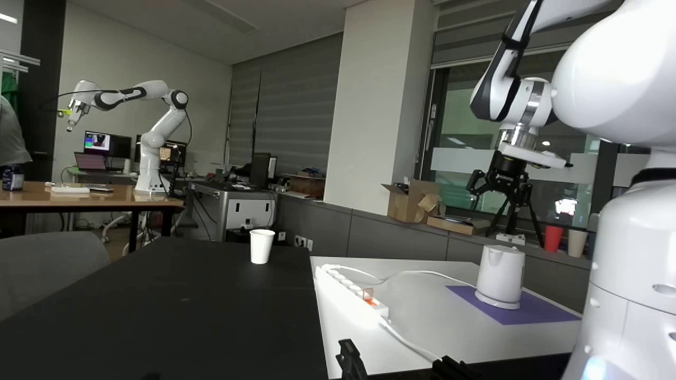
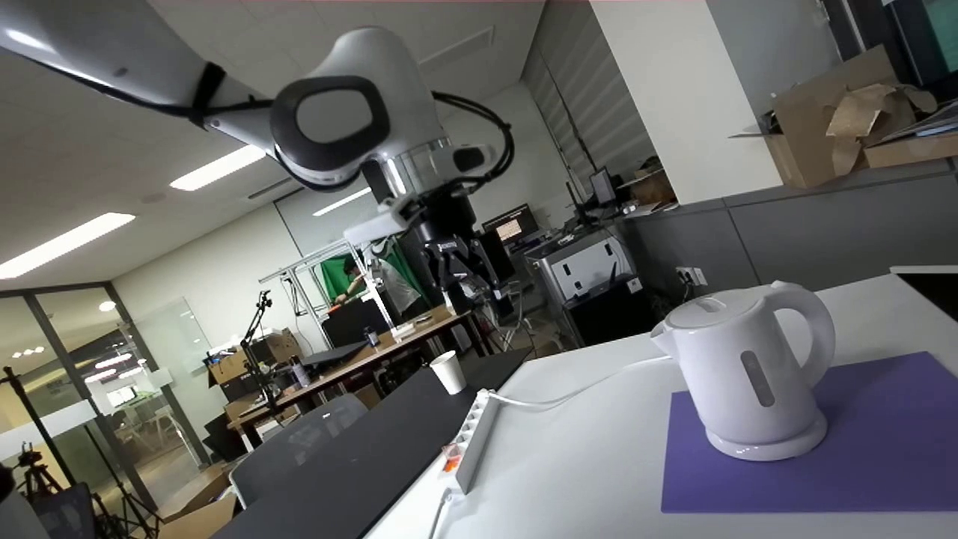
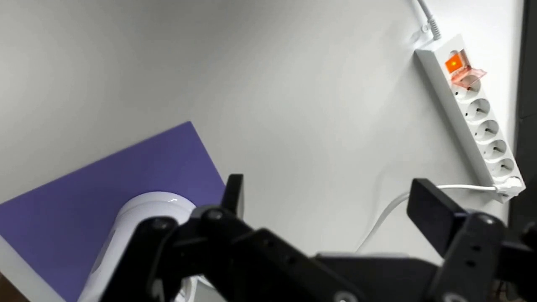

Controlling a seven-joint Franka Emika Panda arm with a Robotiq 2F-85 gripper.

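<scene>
My gripper is open and empty, high above the white table, as exterior view 1 shows. A white electric kettle (image 2: 738, 377) stands upright on a purple mat (image 2: 862, 471), its lid closed and its handle free. In the wrist view only part of the kettle (image 3: 151, 204) shows at the lower left, partly behind a finger. The white power strip (image 3: 480, 118) lies at the right there, with an orange lit switch (image 3: 453, 63) under a raised clear flap and one plug (image 3: 511, 186) in its end socket. A white paper cup (image 1: 261, 246) stands upright on the black table.
A white cord (image 1: 418, 272) runs from the kettle across the table to the strip. The strip lies along the edge beside the black table (image 1: 190, 304). Between mat and strip the white tabletop (image 3: 292, 126) is mostly bare.
</scene>
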